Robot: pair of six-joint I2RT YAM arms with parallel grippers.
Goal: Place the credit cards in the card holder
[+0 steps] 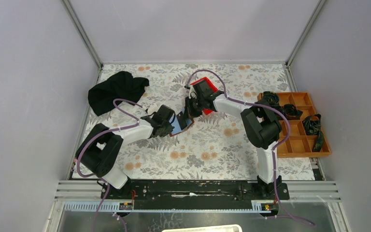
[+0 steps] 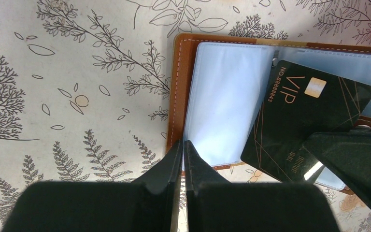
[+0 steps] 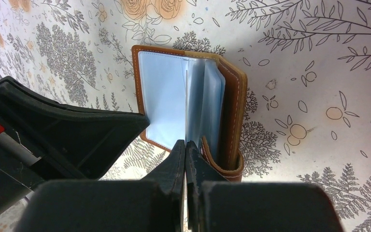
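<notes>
The brown card holder (image 2: 178, 87) with pale blue sleeves lies open on the table between my grippers. A black VIP card (image 2: 299, 116) lies over its sleeves in the left wrist view; in the right wrist view it shows edge-on as a thin line (image 3: 186, 101). My left gripper has its fingertips close together at the holder's outer left edge; whether anything is between them is unclear. My right gripper is shut at the holder's other side, its tips at the card's edge; a firm grip on it cannot be told.
A red object (image 1: 209, 84) lies behind the right gripper. A black cloth (image 1: 116, 92) lies at the back left. A wooden compartment tray (image 1: 294, 150) with dark items stands at the right. The table's front middle is clear.
</notes>
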